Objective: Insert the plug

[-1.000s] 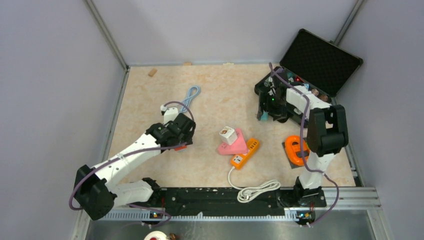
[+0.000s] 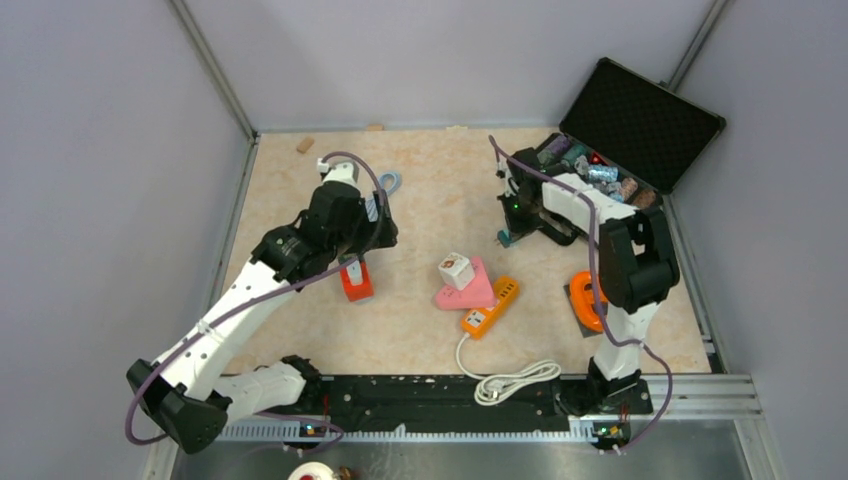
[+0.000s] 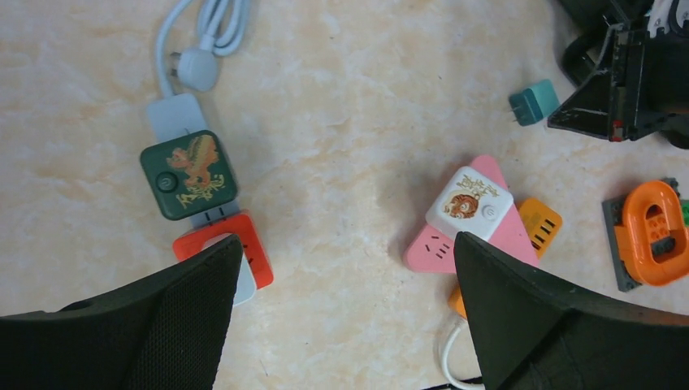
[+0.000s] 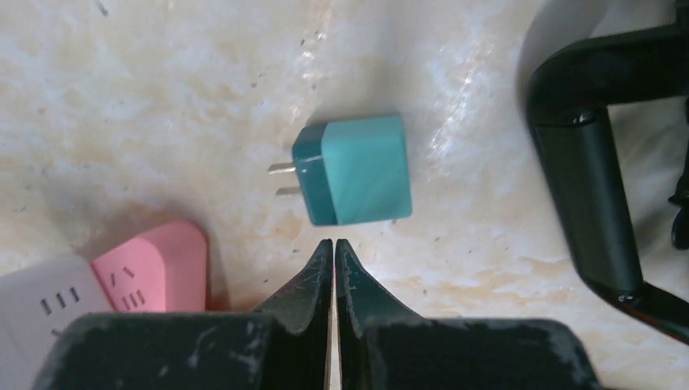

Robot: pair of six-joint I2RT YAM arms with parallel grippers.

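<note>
The teal plug adapter [image 4: 370, 171] lies on its side on the table, its two metal prongs [image 4: 283, 180] pointing left in the right wrist view. My right gripper is shut, tips together, with nothing between them; in that view the adapter shows beyond the tips, outside the fingers. From above, the adapter [image 2: 504, 238] sits just by the right gripper. My left gripper is wide open and empty. Under it to the left, a grey-white plug [image 3: 245, 283] stands in a red socket [image 3: 258, 252]. A dark green block [image 3: 191, 175] sits on a pale blue strip.
A white cube [image 2: 456, 270] rests on a pink triangular socket [image 2: 478, 291], beside an orange power strip [image 2: 490, 308]. The case handle [image 4: 597, 203] is close right of the adapter. The white cube, pink socket and orange power strip lie between the two arms.
My right gripper has gone from open to shut. Its fingers missed the teal plug adapter on the table and caught nothing. The adapter has shifted left, away from the case, and turned slightly. The left gripper has risen and tilted, staying open.
</note>
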